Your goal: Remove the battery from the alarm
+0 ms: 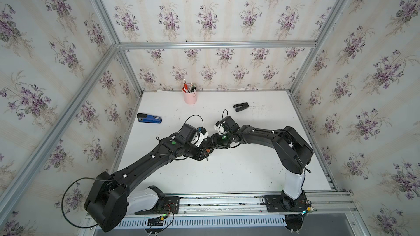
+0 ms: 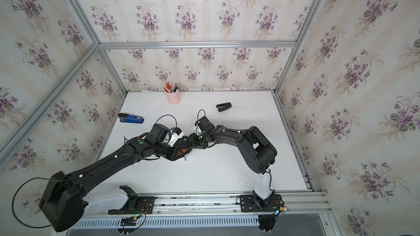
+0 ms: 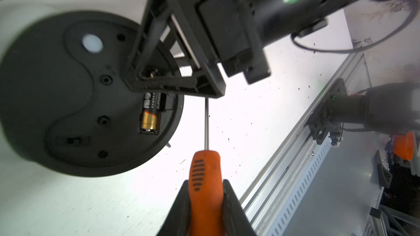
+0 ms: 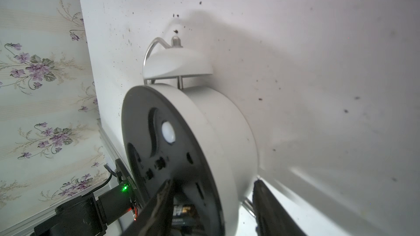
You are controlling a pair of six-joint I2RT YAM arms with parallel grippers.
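The alarm clock [image 3: 61, 87] lies with its black back facing up, a white bell [image 4: 177, 63] on its rim. In its uncovered compartment sits a battery [image 3: 150, 115] with a gold end, partly hidden by the right fingers. My left gripper is shut on the orange handle of a screwdriver [image 3: 205, 170], whose shaft runs toward the clock's edge; the right gripper hides its tip. My right gripper is open, its fingers on either side of the clock's rim, with a gap showing beside the outer finger [image 4: 271, 212].
A blue stapler [image 1: 149, 118] lies at the back left. At the back stand a pink pen cup [image 1: 190, 97] and, farther right, a black stapler [image 1: 240, 106]. The front of the white table [image 1: 245, 170] is clear. Both grippers are close together over the clock.
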